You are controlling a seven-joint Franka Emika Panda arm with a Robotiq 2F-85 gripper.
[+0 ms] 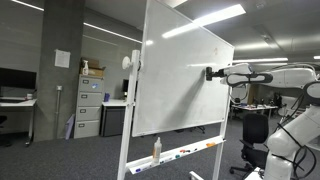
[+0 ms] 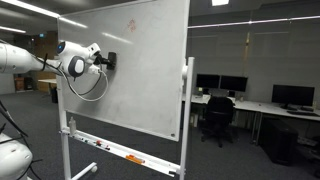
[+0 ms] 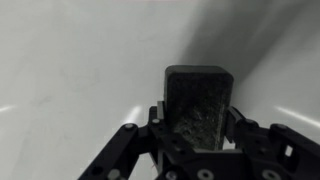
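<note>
Clamped in my gripper is a black block-shaped eraser [image 3: 197, 92], one finger on each side of it. The wrist view shows its far end at the white surface, with a shadow beside it; whether it presses on the board cannot be told there. In exterior view 1 the eraser [image 1: 209, 73] is at the upper right part of the whiteboard [image 1: 180, 95]. Exterior view 2 has the eraser [image 2: 112, 60] at the upper left of the board [image 2: 140, 85], below and left of a faint reddish mark [image 2: 131, 25].
A ledge [image 1: 180, 154] under the board carries several markers, and a spray bottle [image 1: 157, 150] stands at its left end. An office chair [image 2: 217, 120] and desks are behind the board. The board's face around the eraser is free of obstacles.
</note>
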